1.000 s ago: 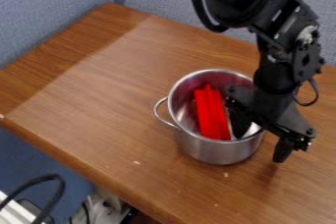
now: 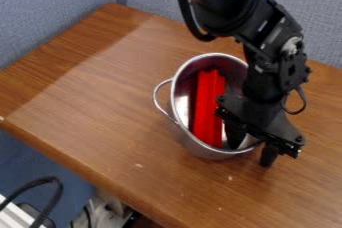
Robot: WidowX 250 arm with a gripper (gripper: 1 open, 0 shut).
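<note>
A steel pot [image 2: 187, 134] with side handles stands on the wooden table, red bars [image 2: 209, 105] lying inside it. My black gripper [image 2: 254, 146] is at the pot's right side, low, its lower parts over and beside the rim. The fingers overlap the dark interior and rim, so their opening and anything between them cannot be made out.
The wooden table [image 2: 94, 92] is clear to the left and in front. Its left edge drops to a blue floor area with cables at the lower left. Grey padded walls stand behind.
My arm has shifted slightly left and down since about a second ago. The pot looks tilted, its top tipped toward the camera and its opening more fully in view.
</note>
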